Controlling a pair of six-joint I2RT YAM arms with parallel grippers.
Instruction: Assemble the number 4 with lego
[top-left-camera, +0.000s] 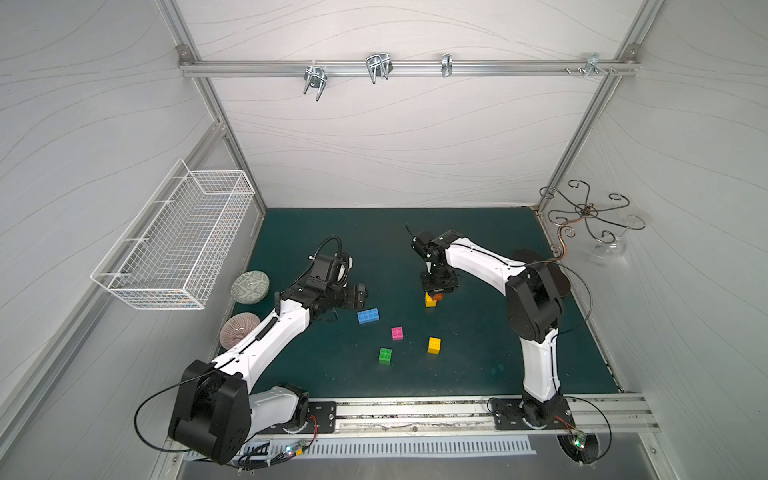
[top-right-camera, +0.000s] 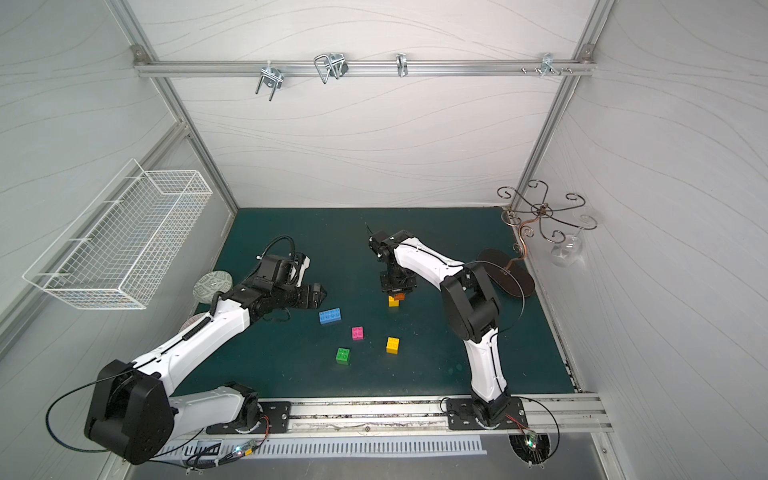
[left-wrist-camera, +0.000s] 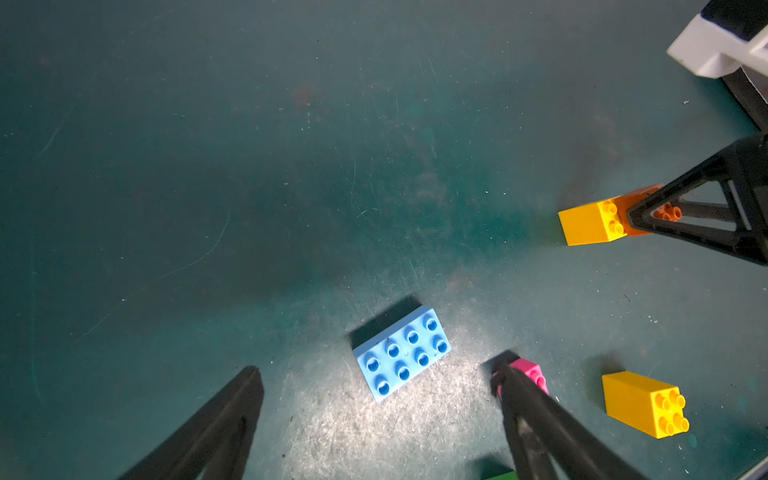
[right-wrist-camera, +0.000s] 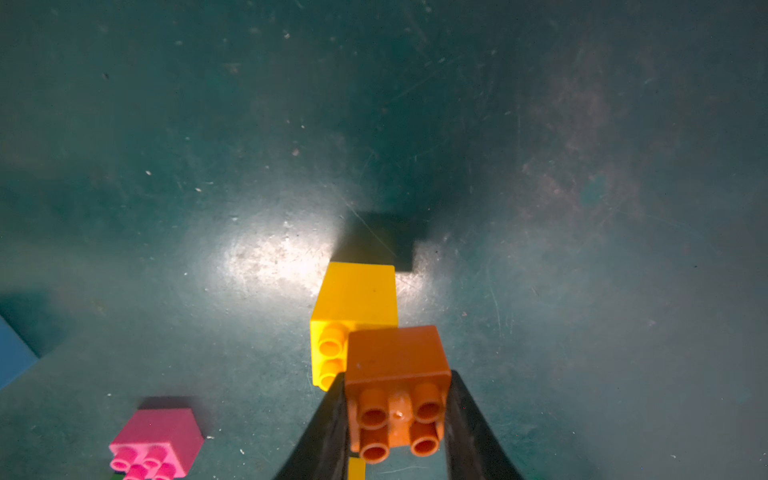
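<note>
In the right wrist view my right gripper is shut on an orange brick (right-wrist-camera: 398, 352), studs toward the camera. The orange brick overlaps one side of a taller yellow brick (right-wrist-camera: 355, 296) standing on the table; two studs of the yellow one show beside it. I cannot tell whether the two are pressed together. My left gripper is open above the table, nothing between its fingers. Below it lies a blue brick (left-wrist-camera: 402, 353). A pink brick (top-left-camera: 397, 333), a green brick (top-left-camera: 385, 356) and a second yellow brick (top-left-camera: 433, 345) stand apart nearer the front.
Both arms reach over the dark green table (top-left-camera: 480, 360). On the left side are a grey dish (top-left-camera: 249, 287), a pink bowl (top-left-camera: 238, 329) and a wall-mounted wire basket (top-left-camera: 180, 240). A metal stand (top-left-camera: 586, 211) is at the right. The back middle is clear.
</note>
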